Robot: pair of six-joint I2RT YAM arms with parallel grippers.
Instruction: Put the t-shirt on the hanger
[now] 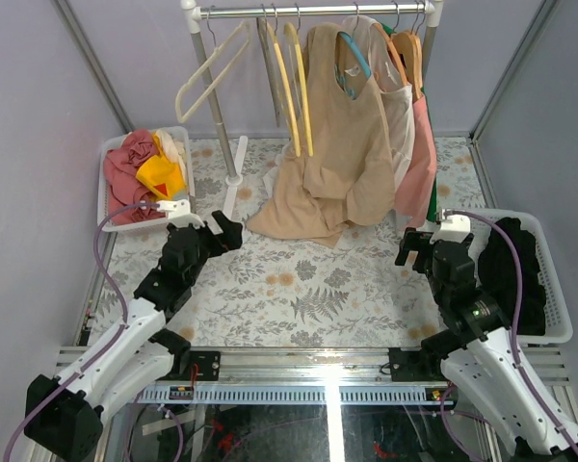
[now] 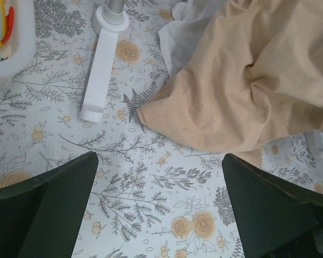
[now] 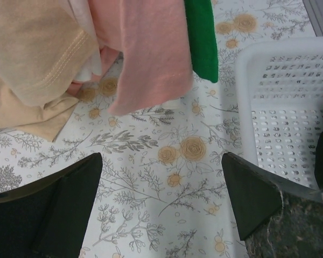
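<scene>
A beige garment [image 1: 332, 164] hangs on a blue hanger [image 1: 356, 53] from the rail, its lower part lying on the patterned floor. Pink [image 1: 419, 154] and white garments hang to its right. Empty white [image 1: 197, 77] and yellow [image 1: 302, 91] hangers hang left of it. My left gripper [image 1: 226, 231] stands open over the floor, short of the beige cloth [image 2: 215, 97], nothing between its fingers. My right gripper [image 1: 414, 245] is open and empty, in front of the pink cloth [image 3: 151, 70] and beside the right basket.
A white basket [image 1: 106, 192] of pink and yellow clothes sits at back left; another basket [image 1: 554, 289] holds dark cloth at right. A rail post with a white foot [image 2: 99, 80] stands near the left basket. The front middle floor is clear.
</scene>
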